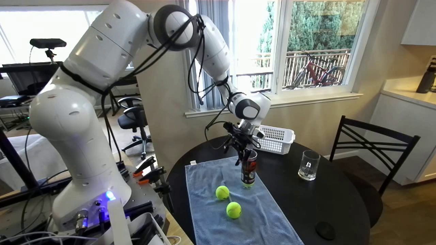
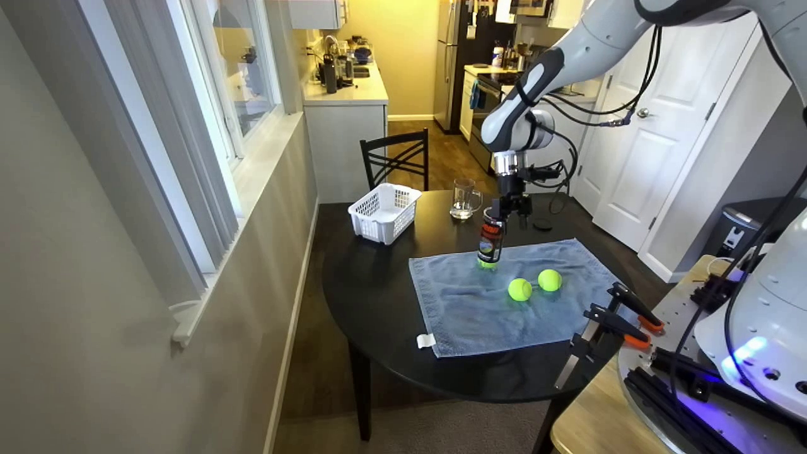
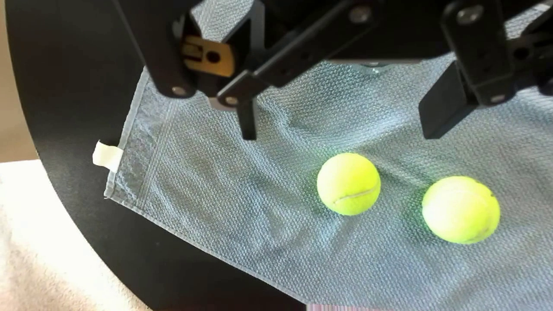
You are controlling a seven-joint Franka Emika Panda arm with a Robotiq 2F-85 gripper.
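Note:
A clear tennis ball can (image 1: 248,172) with a dark red-and-black label stands upright on the blue towel (image 2: 484,321), yellow-green showing at its base. Two tennis balls, a nearer one (image 1: 233,210) and a farther one (image 1: 222,192), lie loose on the cloth. My gripper (image 1: 237,158) points down at the can's top and covers part of it. In the wrist view its fingers (image 3: 446,106) are spread wide, with only towel visible between the tips. Most of the can is hidden there behind the gripper body, so whether the fingers straddle it I cannot tell.
A white basket (image 2: 384,213) sits by the wall side of the table, close to the arm. A glass mug (image 1: 309,165) stands on bare tabletop, and a black disc (image 1: 325,230) lies near the table's edge. Clamps (image 2: 609,333) grip the robot's side.

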